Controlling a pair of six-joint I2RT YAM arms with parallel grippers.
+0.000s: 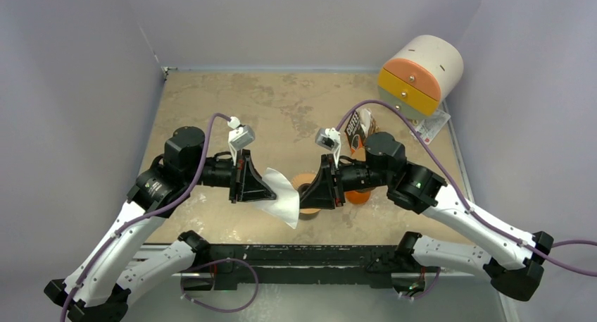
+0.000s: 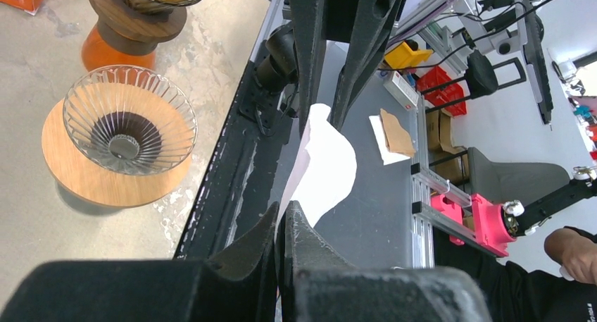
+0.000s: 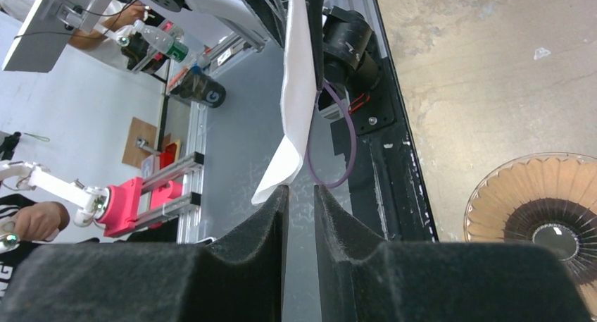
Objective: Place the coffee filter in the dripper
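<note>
A white paper coffee filter [image 1: 280,202] [image 2: 324,160] [image 3: 297,103] hangs upright in my left gripper [image 1: 272,196], which is shut on it. My right gripper [image 1: 304,199] faces it, fingers parted with a narrow gap, its tips close to the filter's free edge; nothing clearly sits between them. A clear ribbed glass dripper [image 2: 91,114] [image 3: 493,202] stands on a light wooden base [image 2: 60,160], below and beside the grippers; in the top view it is largely hidden by them and the filter.
A dark wooden stand [image 2: 130,22] with filters in a holder and an orange base is to the right of the dripper, under the right arm from above. A drawer box [image 1: 415,82] stands at the back right. The left and back of the table are otherwise clear. The front rail borders the table.
</note>
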